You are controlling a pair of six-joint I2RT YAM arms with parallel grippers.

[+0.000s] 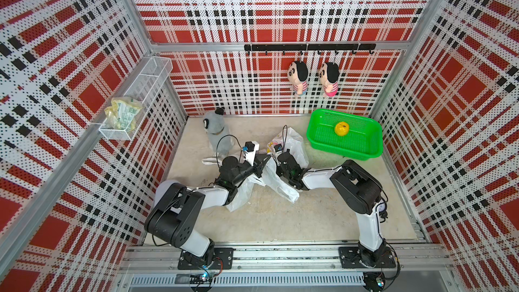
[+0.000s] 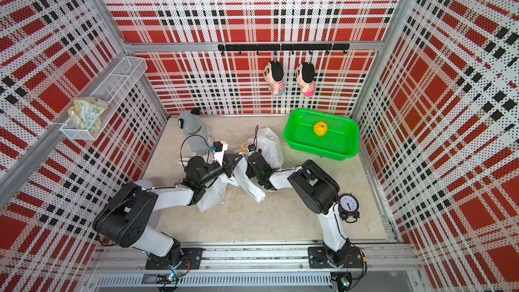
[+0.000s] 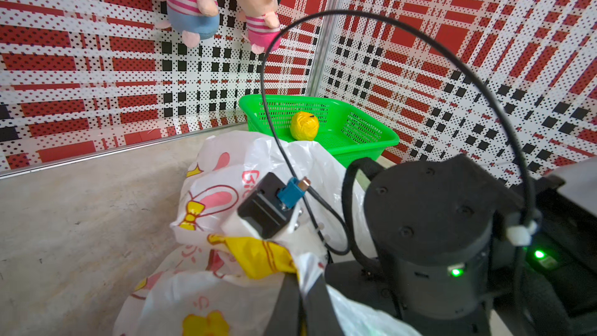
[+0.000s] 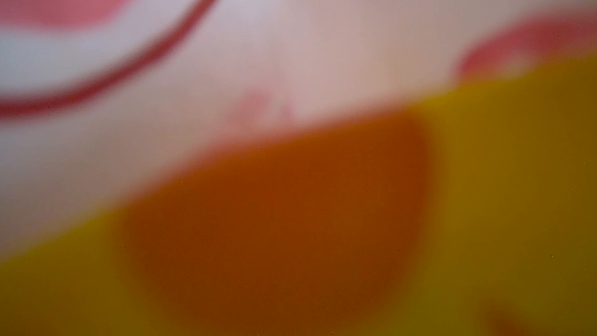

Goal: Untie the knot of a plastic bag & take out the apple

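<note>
A white plastic bag [image 1: 292,146] with pink, red and yellow print lies crumpled at the table's middle, also filling the lower part of the left wrist view [image 3: 211,205]. My left gripper is shut at the bag, with plastic at its fingertips. My right gripper [image 1: 278,159] reaches into the bag from the right; its fingers are hidden, and its wrist view is filled by blurred bag print up close. The knot cannot be made out, nor can an apple inside the bag.
A green basket [image 1: 356,146] holding a yellow round fruit [image 1: 341,128] sits at the back right. A grey plush toy [image 1: 213,127] stands back left. Two dolls [image 2: 274,78] hang on the back wall. The front of the table is clear in the middle, with a round dial at the right.
</note>
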